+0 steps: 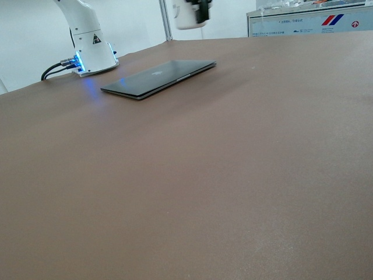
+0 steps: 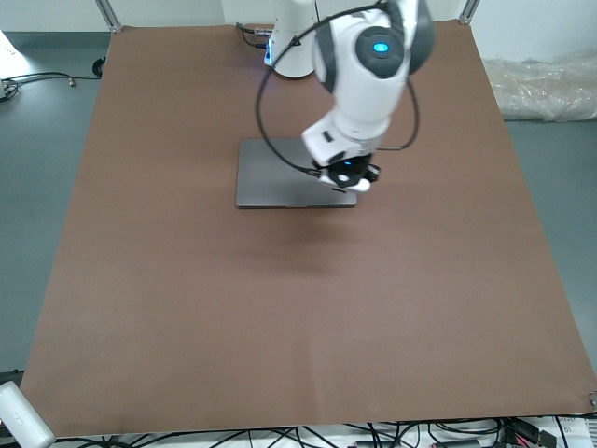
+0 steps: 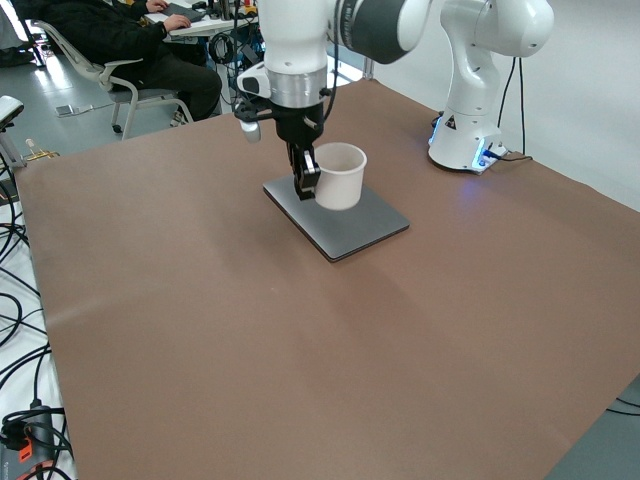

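Observation:
My gripper (image 3: 305, 185) hangs over a grey closed laptop (image 3: 350, 235), with a white cup (image 3: 340, 175) at its fingertips in the right view; whether the fingers are closed on the cup is unclear. In the left view the arm hides the cup and much of the laptop (image 2: 270, 187). In the top view the laptop (image 1: 157, 79) lies flat below a white shape (image 1: 189, 14) and black gripper part, apparently raised above it.
The white robot base (image 3: 465, 140) stands at the back of the brown table (image 3: 250, 360), with cables behind it. The rest of the tabletop is clear. A seated person (image 3: 130, 50) is beyond the table edge, and cables line the near side.

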